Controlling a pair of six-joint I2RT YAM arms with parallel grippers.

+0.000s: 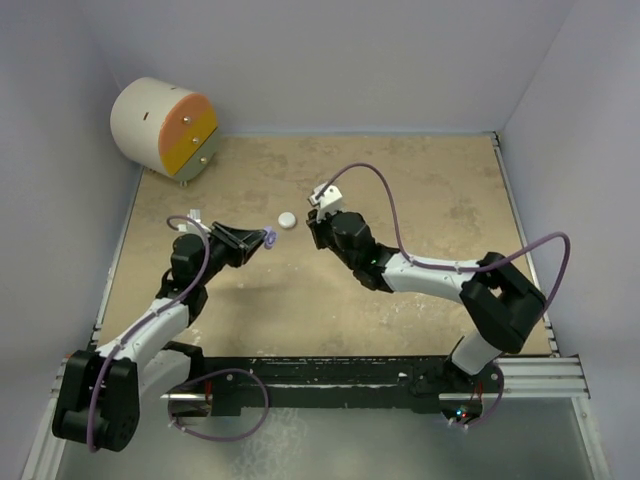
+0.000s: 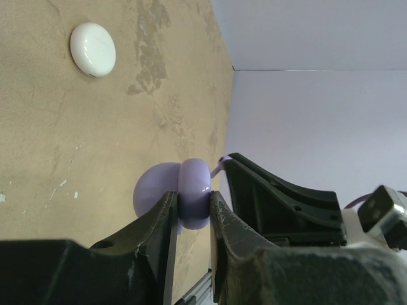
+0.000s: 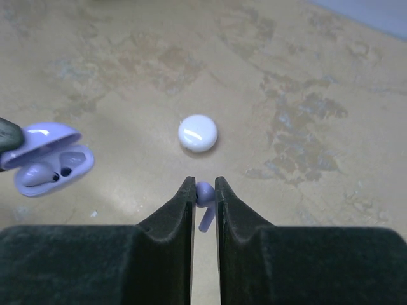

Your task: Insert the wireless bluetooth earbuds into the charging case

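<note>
The lavender charging case (image 1: 269, 238) is held by my left gripper (image 1: 258, 238), shut on it; in the right wrist view the case (image 3: 54, 171) is open, with one earbud and dark empty spots visible inside. My right gripper holds a small lavender earbud (image 3: 205, 194) with its stem pointing down between the fingertips, above the table and to the right of the case. In the left wrist view the case (image 2: 194, 190) sits between the finger tips.
A white round puck (image 1: 287, 220) lies on the tan table (image 1: 420, 180) between the arms. A striped cylinder drum (image 1: 160, 130) stands at the back left. The back right is clear.
</note>
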